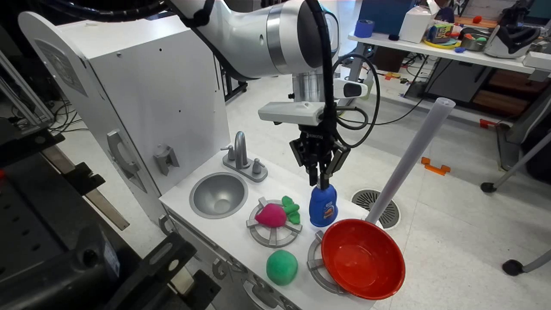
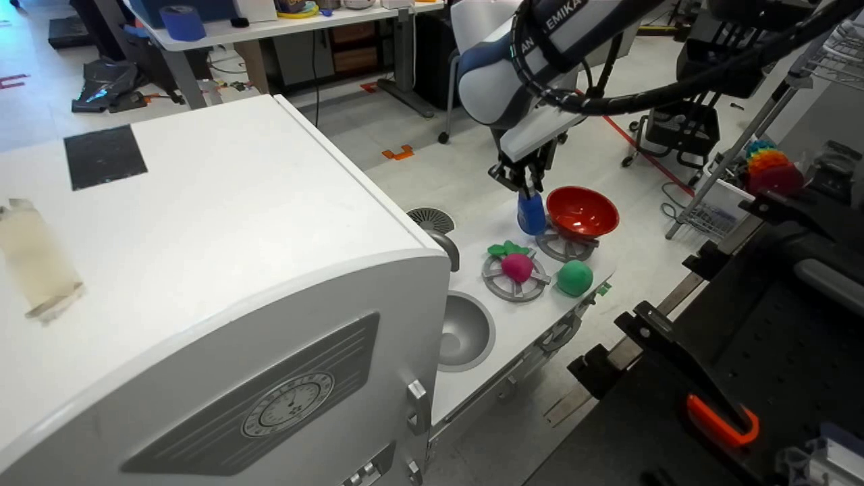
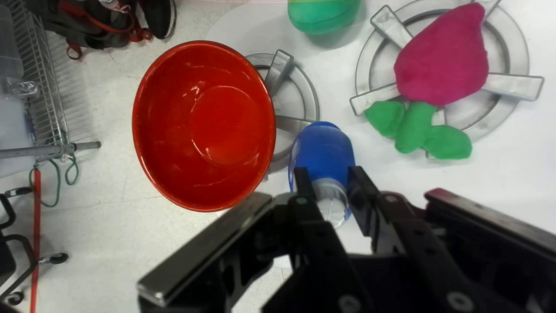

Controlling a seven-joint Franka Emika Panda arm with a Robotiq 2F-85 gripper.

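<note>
Beneath my gripper is a blue bottle (image 1: pixel 323 206) with a pale cap, upright at the counter's rear edge. My fingers (image 3: pixel 360 195) close on both sides of its cap, so the gripper is shut on it. Whether the bottle's base touches the counter is hard to tell. Just beside it, a red bowl (image 1: pixel 362 258) rests over the right burner. A pink plush vegetable with green leaves (image 1: pixel 271 215) lies on the other burner, and a green ball (image 1: pixel 282 268) sits near the front edge.
Left of the burners are a grey sink (image 1: pixel 219 195) and a faucet (image 1: pixel 240 150). A tall white cabinet (image 1: pixel 160 93) walls off that end. A pale tube (image 1: pixel 413 157) rises behind the bowl. Some bare counter lies between the faucet and the bottle.
</note>
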